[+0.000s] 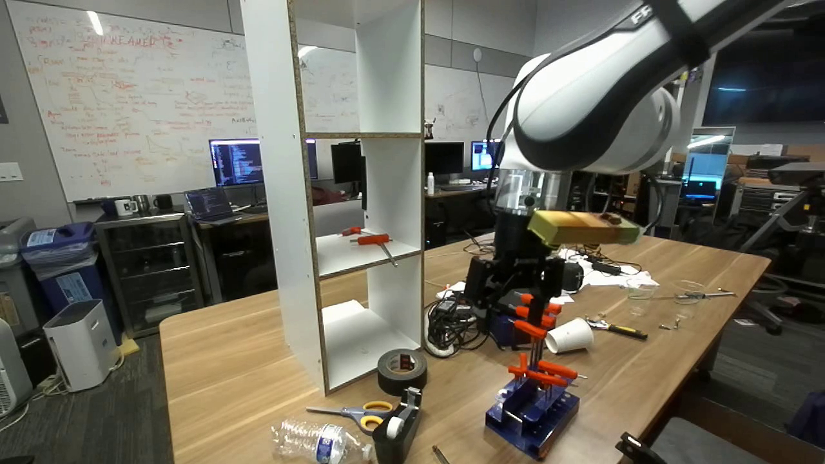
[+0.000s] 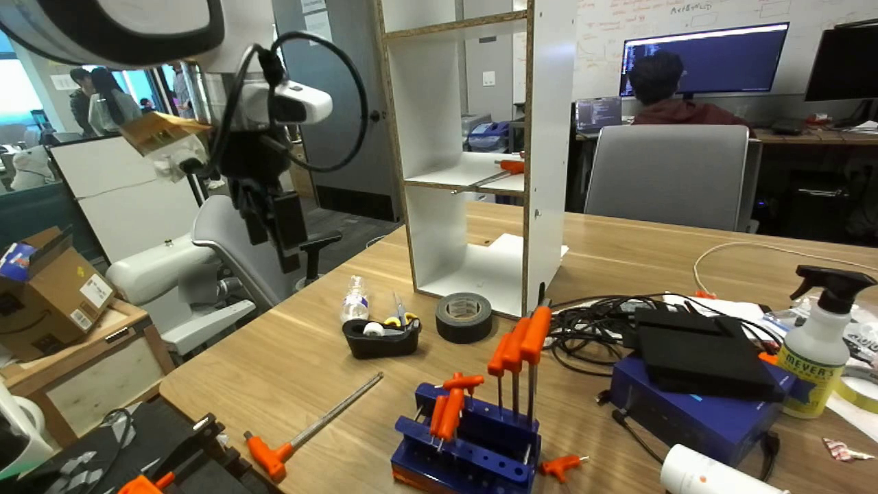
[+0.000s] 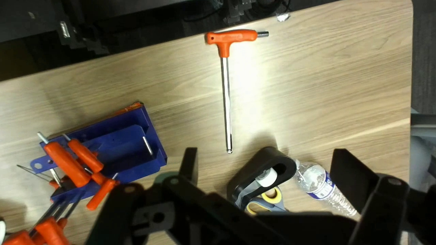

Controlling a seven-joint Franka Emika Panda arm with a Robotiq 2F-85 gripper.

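My gripper is open, its two black fingers wide apart with nothing held between them. In the wrist view it hangs above the table, over a black tape dispenser. An orange T-handled hex key lies flat on the wood, its tip pointing toward the gap between my fingers. To the left stands a blue holder with several orange-handled keys. More orange-handled keys rest on the middle shelf of the white shelving unit, one shaft sticking out over the shelf's front edge.
A plastic bottle, scissors and a roll of black tape lie near the dispenser. Cables, a blue box, a spray bottle and a white cup crowd another part of the table. Bare wood surrounds the loose key.
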